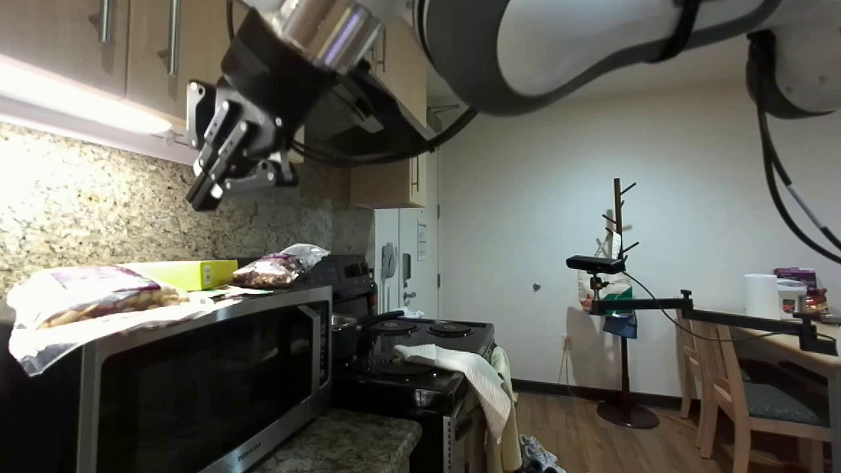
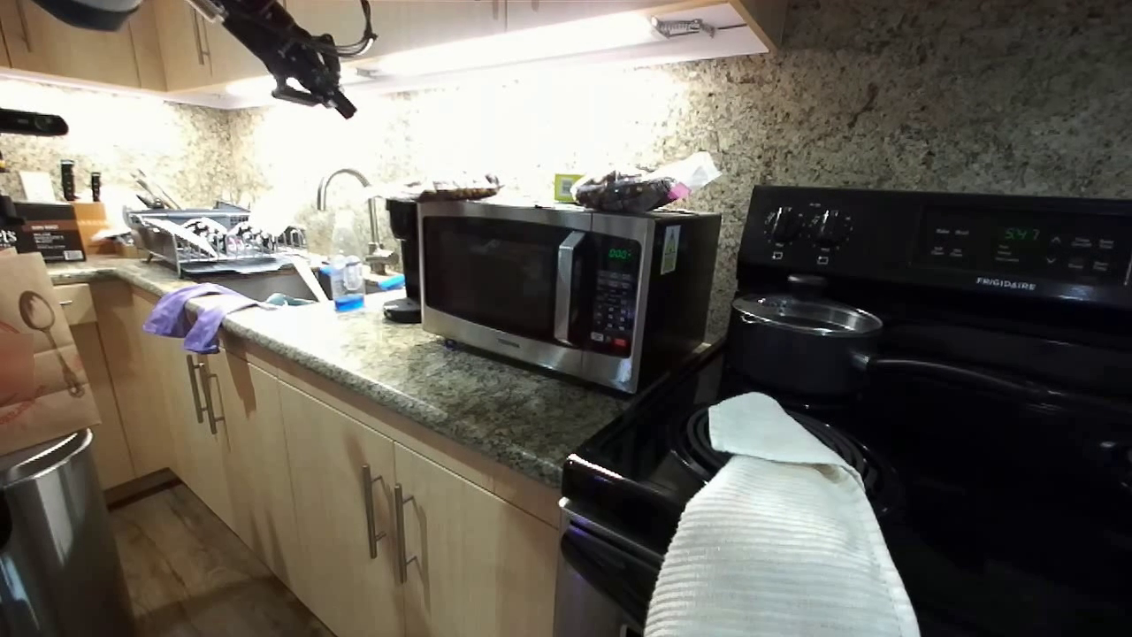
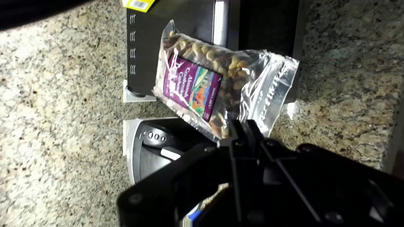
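Note:
My gripper (image 1: pixel 205 194) hangs high above the microwave (image 2: pixel 493 271), its fingers together. Nothing shows between the fingertips in exterior view 1. A clear zip bag of nuts (image 1: pixel 110 295) with a purple label lies on the microwave's top, partly over its left edge. From above, the wrist view has this nut bag (image 3: pixel 200 77) with its zip end toward the right; my gripper overlaps its lower edge there, but exterior view 1 has clear space between them. Small and dark, the gripper (image 2: pixel 345 104) is also above the counter in exterior view 2.
A yellow-green box (image 1: pixel 190 274) and a second snack bag (image 1: pixel 272 269) share the microwave top. Cabinets (image 1: pixel 150 47) hang close behind the gripper. The stove (image 1: pixel 418 378) bears a pot (image 2: pixel 803 345) and a white towel (image 2: pixel 780 531).

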